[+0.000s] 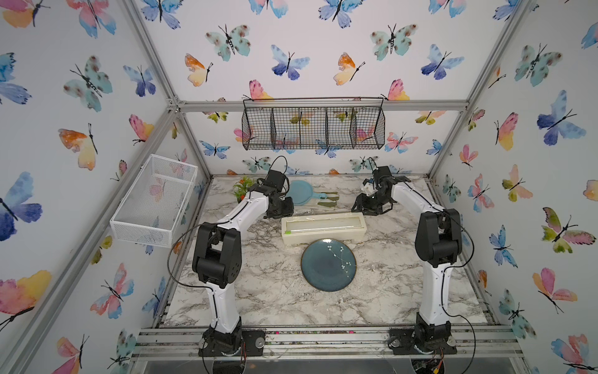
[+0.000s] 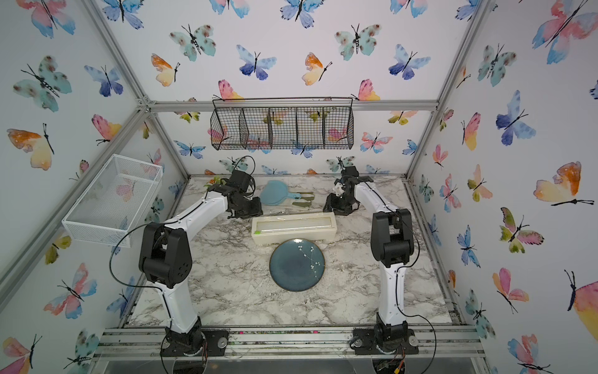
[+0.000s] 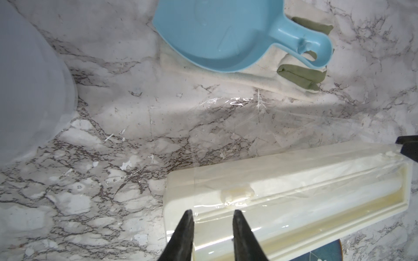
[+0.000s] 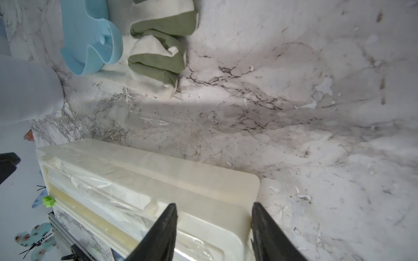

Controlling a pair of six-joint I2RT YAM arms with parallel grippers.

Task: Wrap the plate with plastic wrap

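Note:
A dark blue plate (image 1: 324,268) with a white blossom pattern lies in the middle of the table. Directly behind it stands the long cream wrap dispenser (image 1: 324,233), its roll (image 3: 304,213) showing inside. Clear plastic wrap (image 3: 235,102) runs out over the dispenser's back edge onto the table. My left gripper is over the dispenser's left end, fingers (image 3: 185,230) apart. My right gripper is at the right end, its fingers (image 4: 163,230) spread on either side of the corner in view. Neither visibly grips anything; contact with the film cannot be made out.
Behind the wrap sits a light blue pan (image 3: 226,34) on a folded cloth (image 4: 156,65) with green trim. A potted plant (image 1: 243,185) is behind the left arm. The table's front and right side are clear.

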